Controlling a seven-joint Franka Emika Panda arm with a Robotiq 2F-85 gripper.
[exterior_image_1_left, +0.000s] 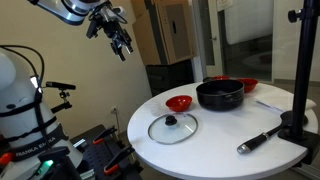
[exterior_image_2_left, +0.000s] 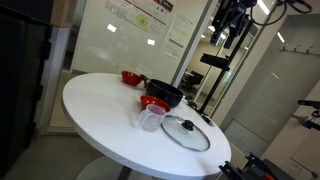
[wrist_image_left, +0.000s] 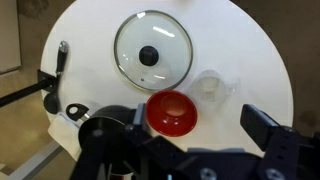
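High above the round white table (exterior_image_1_left: 200, 155), my gripper is open, its two black fingers wide apart and nothing between them. A glass lid with a black knob (wrist_image_left: 152, 52) lies flat on the table. Beside it sit a small red bowl (wrist_image_left: 171, 113) and a clear plastic jug (exterior_image_2_left: 152, 118). A black pot (exterior_image_1_left: 220, 95) stands behind the red bowl, and part of it is covered by my finger in the wrist view. More red bowls (exterior_image_1_left: 247, 84) are at the table's far side.
A black-handled utensil (exterior_image_1_left: 258, 140) lies near the table edge, close to a black upright post (exterior_image_1_left: 298, 80). Something flat and white (exterior_image_1_left: 272, 98) rests by the pot. The front of the table, around the lid, has bare room.
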